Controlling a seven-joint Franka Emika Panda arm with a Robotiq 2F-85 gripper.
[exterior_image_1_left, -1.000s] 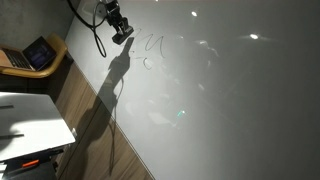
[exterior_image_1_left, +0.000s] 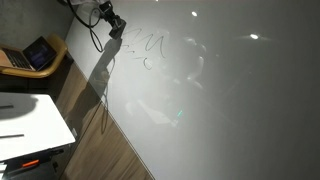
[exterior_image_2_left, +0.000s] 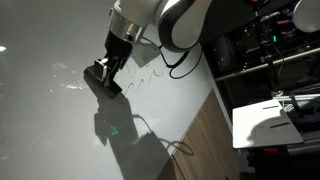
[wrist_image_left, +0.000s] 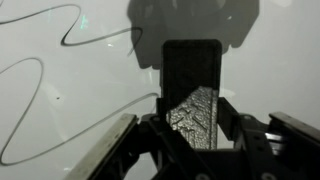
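Observation:
A dark block-shaped eraser (wrist_image_left: 190, 65) with a grey, rough-looking end is held in my gripper, which is shut on it. Behind it lies the whiteboard (wrist_image_left: 85, 95), with wavy dark marker lines (wrist_image_left: 68, 125) to the left of the eraser. In exterior view 1 the gripper (exterior_image_1_left: 116, 28) is near the board's upper left, left of the squiggles (exterior_image_1_left: 152, 42). Exterior view 2 shows the eraser (exterior_image_2_left: 103, 80) in front of the board (exterior_image_2_left: 50, 130). Whether it touches the surface I cannot tell.
A white table (exterior_image_1_left: 30, 125) with a few thin items stands at the lower left, near a chair (exterior_image_1_left: 40, 70) and a laptop (exterior_image_1_left: 40, 52). A wood-grain panel runs along the board's edge. Most of the board to the right is bare.
The gripper, eraser still in it, has shifted a little up and left in exterior view 1. More of the marker strokes beside it now show. The table and chair are unchanged.

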